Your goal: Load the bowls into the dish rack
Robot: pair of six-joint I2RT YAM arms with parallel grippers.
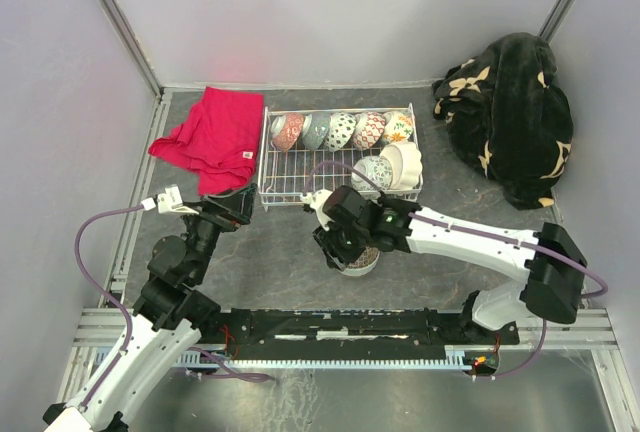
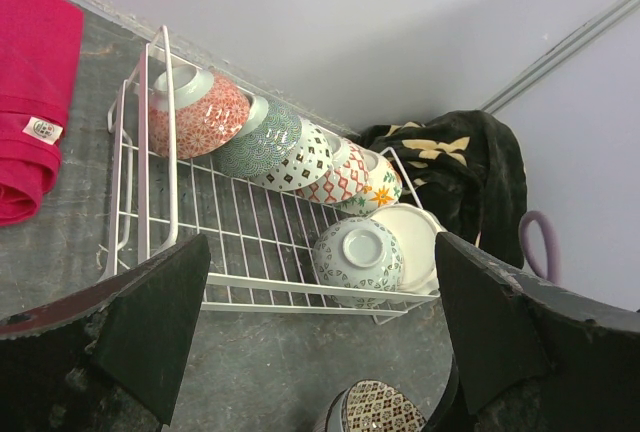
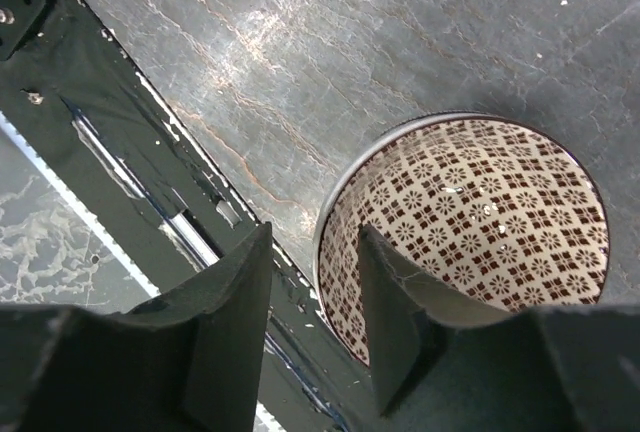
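Note:
The wire dish rack (image 1: 290, 193) holds a row of patterned bowls at the back and a white-green bowl (image 2: 356, 270) beside a cream bowl (image 2: 412, 242) at front right. A brown patterned bowl (image 3: 470, 212) stands on the grey floor before the rack, mostly hidden by my arm in the top view. My right gripper is over its near rim, fingers apart either side of the rim, not closed on it. My left gripper (image 1: 238, 207) hangs open at the rack's front-left, holding nothing.
A red cloth (image 1: 210, 137) lies left of the rack, a dark patterned blanket (image 1: 510, 122) to its right. Bare floor (image 1: 250, 272) shows at front left. A black rail runs along the front edge.

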